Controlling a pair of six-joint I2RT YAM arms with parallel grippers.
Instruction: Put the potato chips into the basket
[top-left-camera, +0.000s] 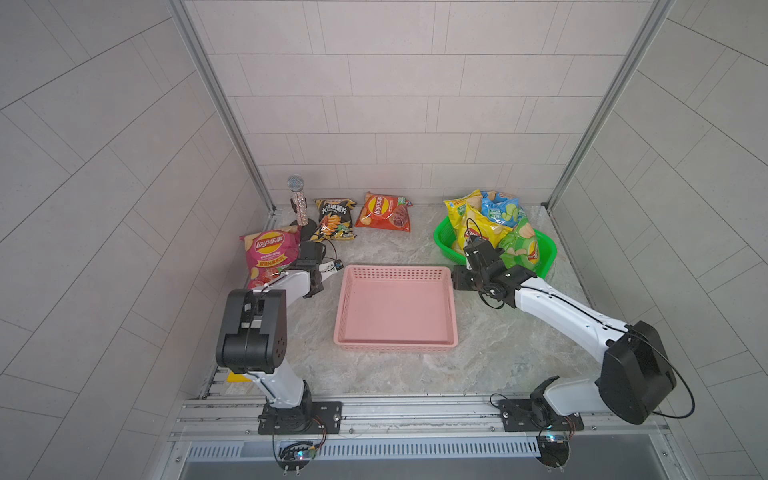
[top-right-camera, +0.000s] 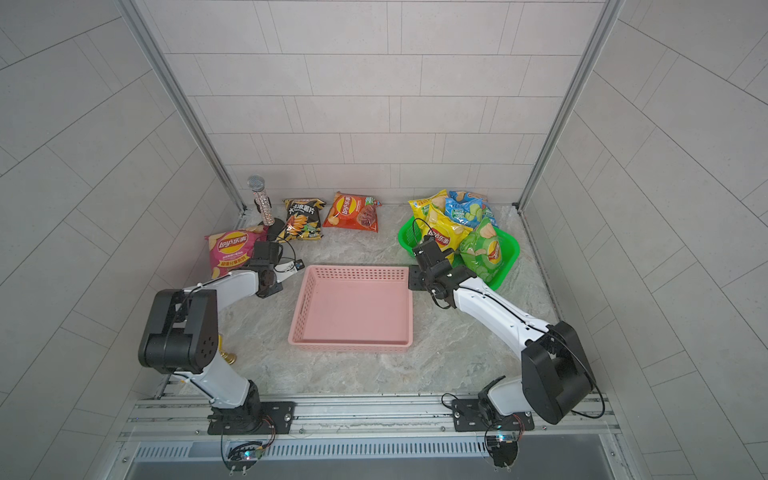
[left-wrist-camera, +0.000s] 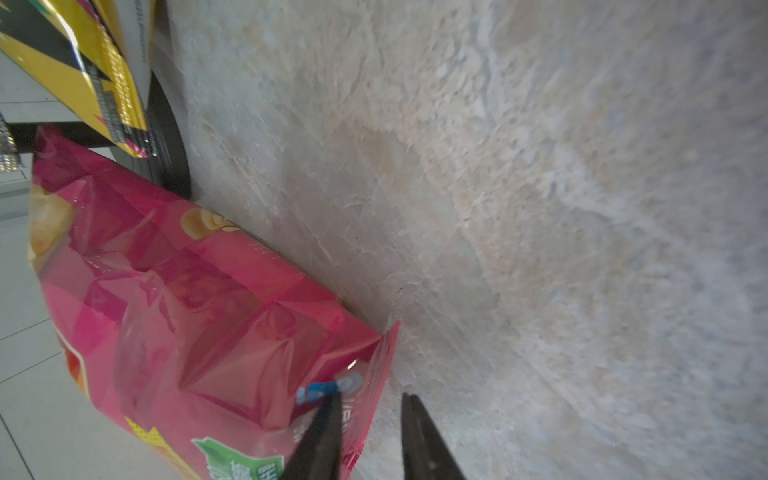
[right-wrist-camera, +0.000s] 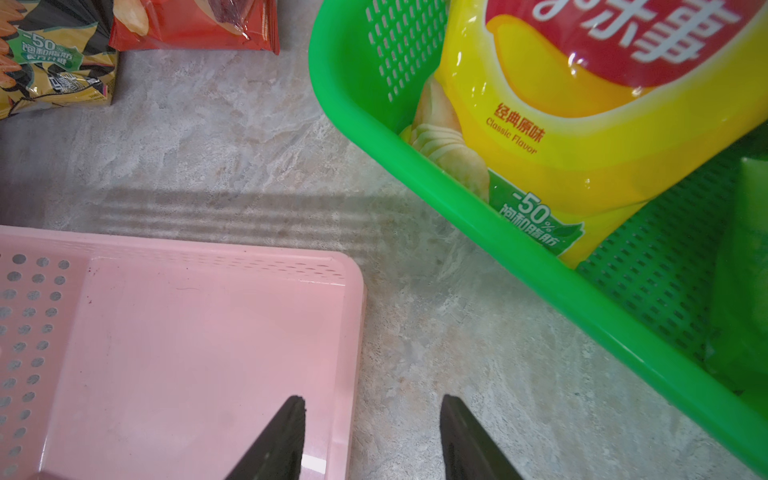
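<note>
A pink chip bag (left-wrist-camera: 184, 304) lies at the table's left; my left gripper hangs over its right edge, fingers part open, with nothing visibly held. My right gripper is open above the corner between the pink basket (top-left-camera: 396, 308) and a green basket (right-wrist-camera: 496, 248). The green basket holds yellow (right-wrist-camera: 592, 144), blue (top-left-camera: 501, 208) and green (right-wrist-camera: 740, 280) chip bags. A black chip bag (top-left-camera: 334, 220) and a red one (top-left-camera: 384, 212) lie along the back. The pink basket is empty.
A clear cylinder on a dark stand (top-left-camera: 297, 198) stands at the back left, beside the bags. Tiled walls enclose the sides and back. Bare marble lies around the pink basket.
</note>
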